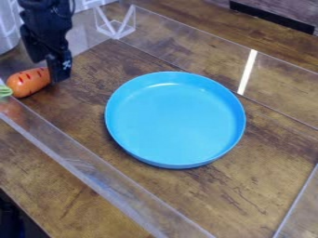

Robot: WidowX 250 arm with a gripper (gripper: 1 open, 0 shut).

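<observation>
My black gripper [50,63] is at the upper left, open, its fingers pointing down just above and right of an orange toy carrot [28,82] with a green top, which lies on the wooden surface at the left edge. A round light blue plate [174,119] sits in the middle, to the right of the carrot.
Clear plastic walls border the wooden surface [199,200]. A white wire-like piece [114,26] stands at the top beside the gripper, and a white round object is partly visible at the upper left edge. The right side is clear.
</observation>
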